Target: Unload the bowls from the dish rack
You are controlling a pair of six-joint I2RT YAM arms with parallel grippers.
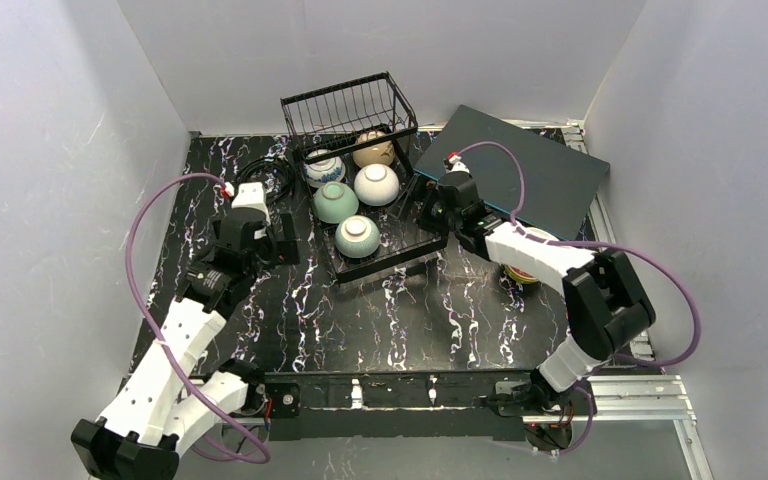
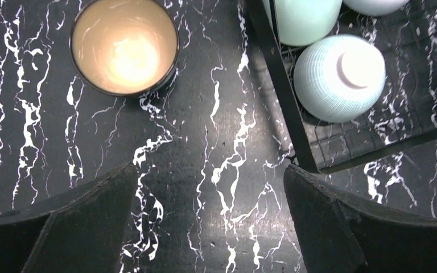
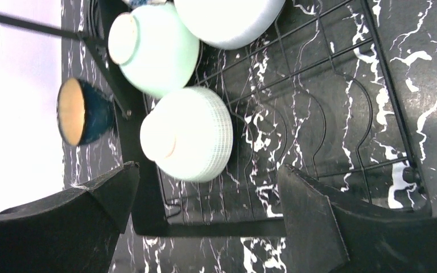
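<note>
In the top view the black wire dish rack [image 1: 392, 262] stands at the middle, holding several bowls upside down. A ribbed pale bowl [image 1: 358, 237] is nearest its front, with a green bowl [image 1: 335, 203] behind it. A white bowl [image 1: 376, 185], a blue-patterned bowl [image 1: 324, 168] and a tan bowl [image 1: 374, 149] sit further back. Outside the rack, a tan-lined dark bowl [image 2: 126, 45] rests upright on the table. My left gripper is open and empty, left of the rack. Over the rack's right side, my right gripper is open, nothing between its fingers.
A coiled black cable [image 1: 268, 178] lies left of the rack. A large dark panel [image 1: 525, 170] stands at the back right. Something round, yellow and red at its front edge, shows partly under the right arm. The front of the table is clear.
</note>
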